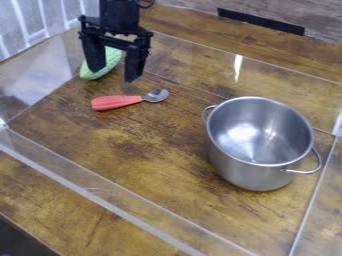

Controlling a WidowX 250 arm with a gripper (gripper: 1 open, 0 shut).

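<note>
My black gripper (115, 60) hangs at the back left with its fingers apart, over or beside a pale green oblong item (96, 64); whether it touches it I cannot tell. In front of it a spoon with a red handle (115, 103) and a metal head lies on the wooden table (147, 190).
A large steel pot (259, 141) with two side handles stands at the right. Clear panels border the table at the left, right and back. The middle and front of the tabletop are bare.
</note>
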